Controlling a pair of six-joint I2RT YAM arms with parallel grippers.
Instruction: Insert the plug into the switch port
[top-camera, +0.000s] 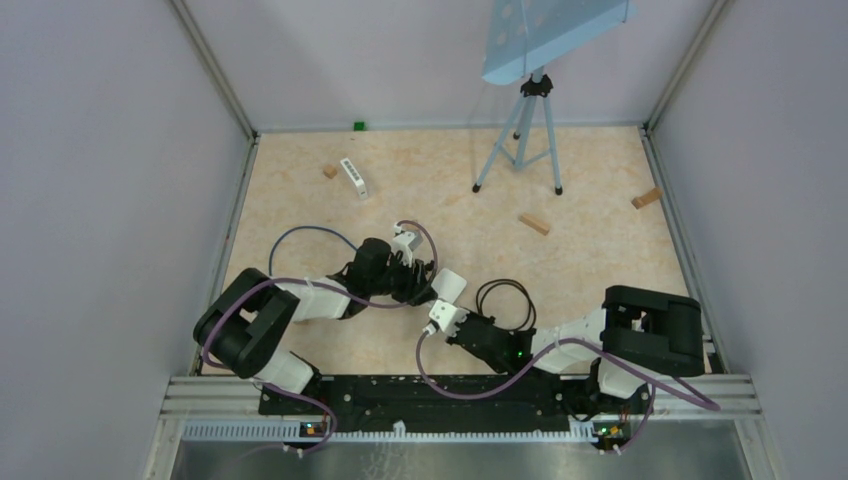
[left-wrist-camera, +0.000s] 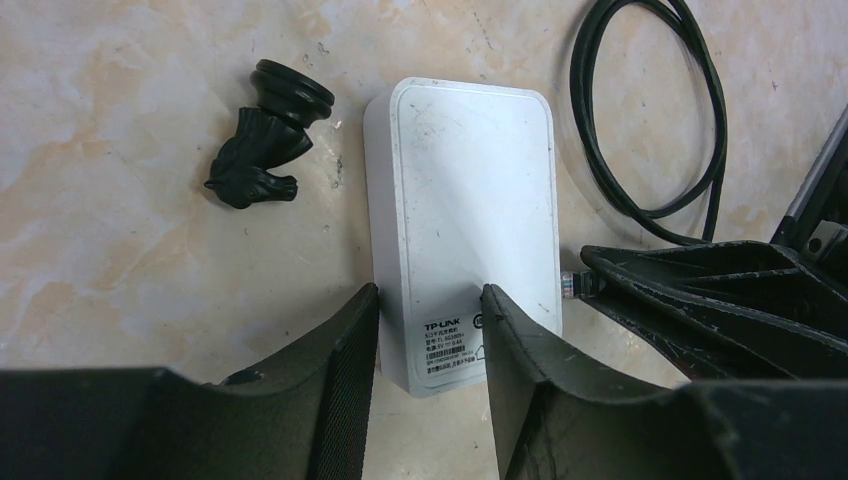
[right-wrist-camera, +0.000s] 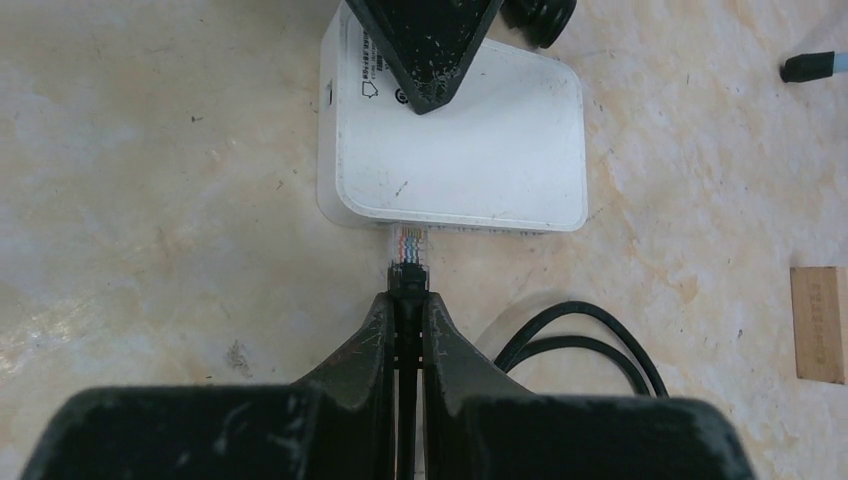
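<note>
The white switch (left-wrist-camera: 480, 190) lies label side up in the left wrist view. My left gripper is shut on its labelled end, one finger at the side wall and the other over the top face. In the right wrist view, my right gripper grips the plug (right-wrist-camera: 408, 245) by its black body. Its clear tip, with coloured wires showing, points at the long edge of the switch and meets it there. How far the tip sits in a port is hidden by the casing. From above, both grippers meet around the switch (top-camera: 449, 285).
The plug's black cable (left-wrist-camera: 720, 140) loops beside the switch. A black chess piece (left-wrist-camera: 262, 140) lies on its other side. Farther off are a wooden block (top-camera: 534, 223), a white power strip (top-camera: 354, 178) and a tripod (top-camera: 522, 140). The back of the table is mostly clear.
</note>
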